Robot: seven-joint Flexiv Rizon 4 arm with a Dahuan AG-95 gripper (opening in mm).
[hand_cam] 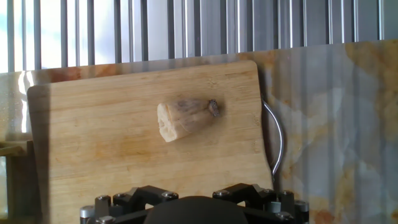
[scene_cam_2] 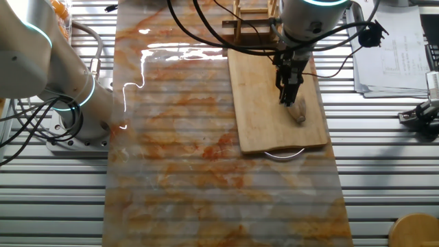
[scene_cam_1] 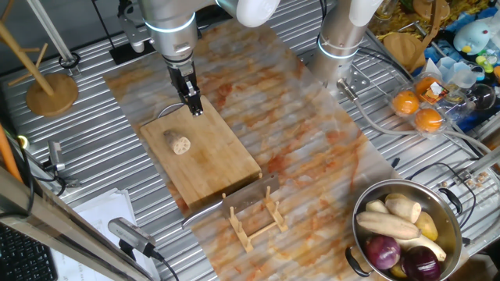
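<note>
A short cut piece of root vegetable, brown-skinned with a pale cut face, lies on its side on the wooden cutting board. Exterior view 1 shows the same piece on the board's far half. My gripper hangs above the board, to the right of the piece in that view and apart from it. In the wrist view its two black fingers stand apart at the bottom edge, with nothing seen between them. From exterior view 2 the gripper partly covers the piece.
A cleaver rests in a wooden rack at the board's near end. Right of it stands a steel pot of vegetables. My own arm's column rises at the back. The marbled mat between is clear.
</note>
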